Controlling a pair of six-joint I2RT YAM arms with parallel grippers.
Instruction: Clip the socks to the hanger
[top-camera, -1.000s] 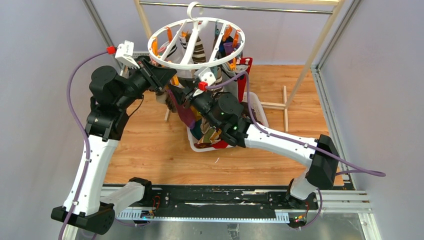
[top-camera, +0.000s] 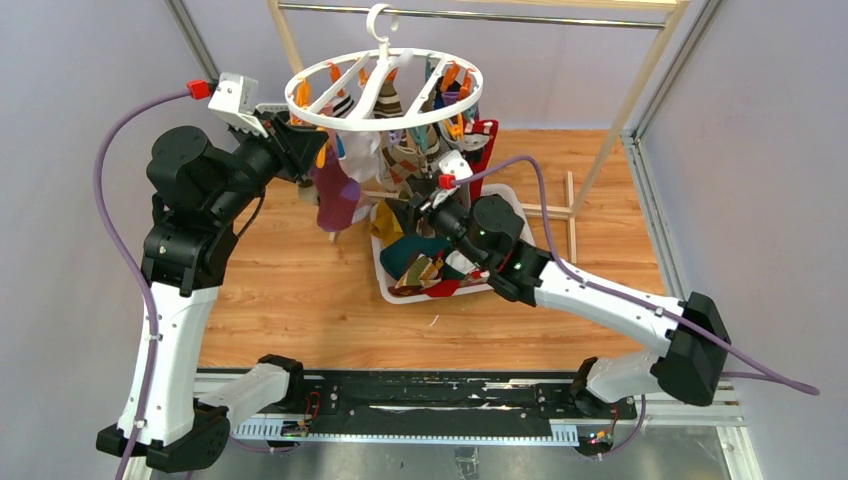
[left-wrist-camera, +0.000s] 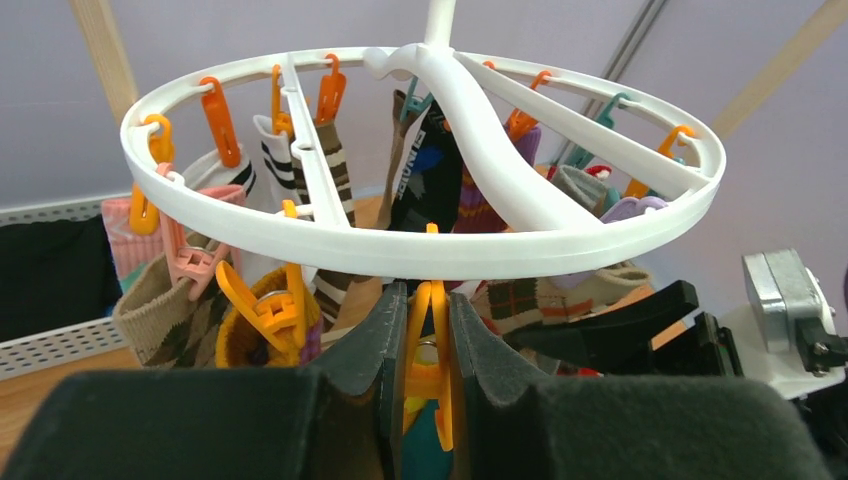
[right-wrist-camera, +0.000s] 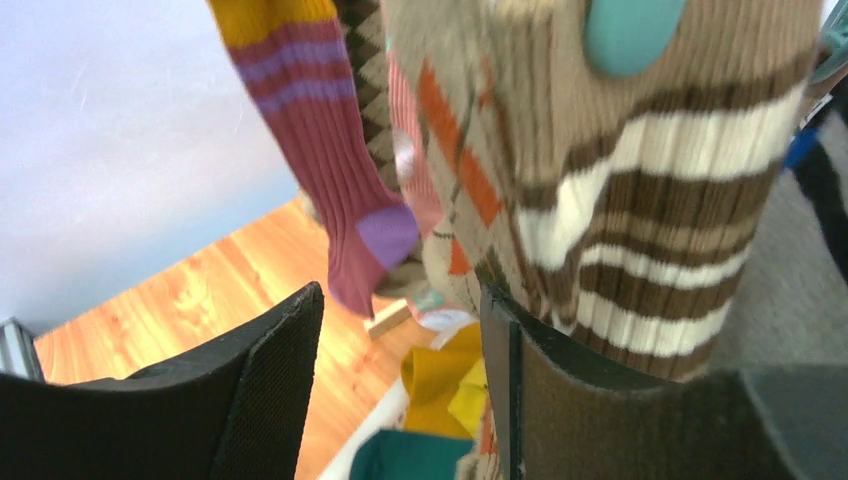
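A white round clip hanger (top-camera: 384, 125) carries many socks on coloured clips, among them a purple sock (top-camera: 335, 200) and a striped brown sock (right-wrist-camera: 660, 250). In the left wrist view my left gripper is shut on an orange clip (left-wrist-camera: 428, 385) at the hanger's front rim. My right gripper is part open beside the hanging socks, with fabric close by its right finger; in the top view it is below the hanger, right of the purple sock.
A white basket (top-camera: 390, 295) of loose socks sits beneath the hanger. A wooden rack with a metal bar (top-camera: 520, 20) stands behind. The wooden floor at left and right is mostly clear.
My right gripper has moved right, away from the left gripper and the purple sock. The left arm and the hanger have shifted slightly left.
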